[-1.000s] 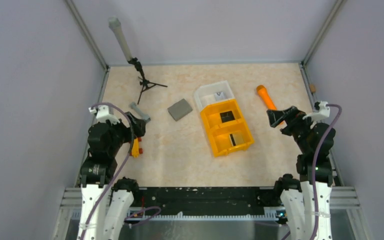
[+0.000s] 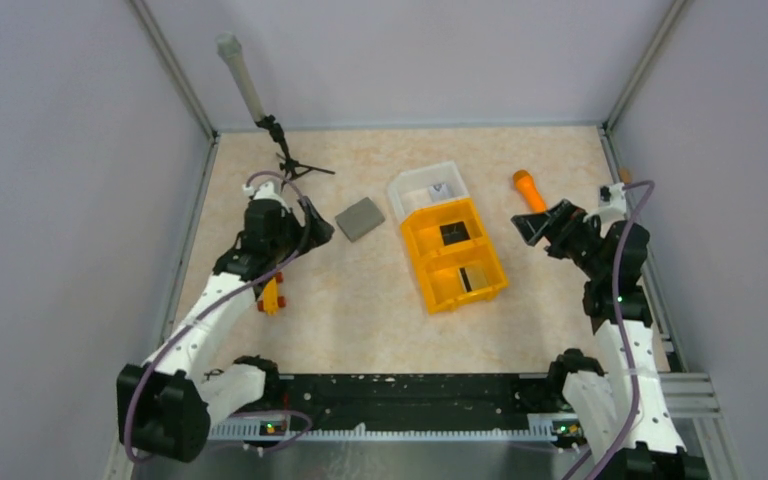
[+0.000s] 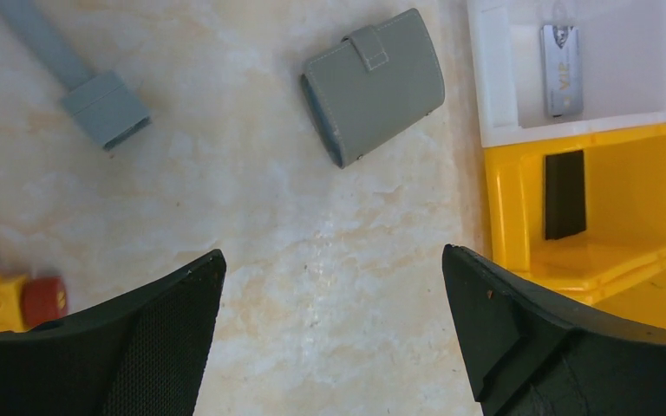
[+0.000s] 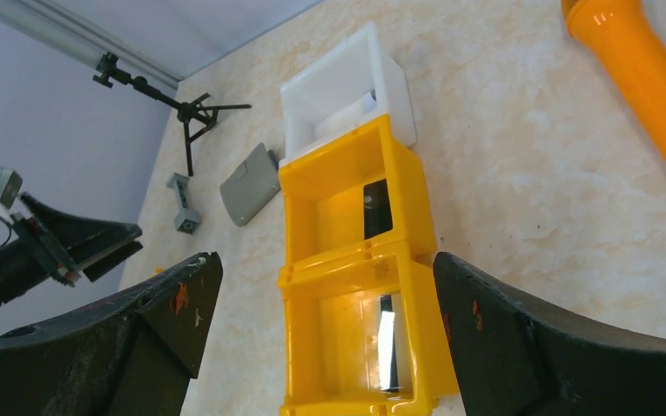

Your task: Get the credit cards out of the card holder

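Note:
The grey card holder (image 2: 360, 219) lies flat on the table left of the bins. In the left wrist view the holder (image 3: 375, 87) is closed, its strap across the upper edge; no cards show in it. My left gripper (image 2: 325, 222) is just left of the holder in the top view, open and empty, with its fingers (image 3: 152, 347) wide apart. Right of the bins my right gripper (image 2: 522, 226) is open as well, its two fingers (image 4: 520, 347) apart and nothing between them.
A white bin (image 2: 415, 188) and two joined yellow bins (image 2: 426, 255) hold a few small flat items. An orange microphone (image 2: 528, 188) lies to the right. A tripod (image 2: 288, 160), a grey dumbbell-like piece (image 3: 104, 108) and a yellow toy (image 2: 270, 296) occupy the left side.
My left arm has swung right and away from the front edge, nearer the card holder. The right gripper has shifted slightly left. The card holder and bins have not moved.

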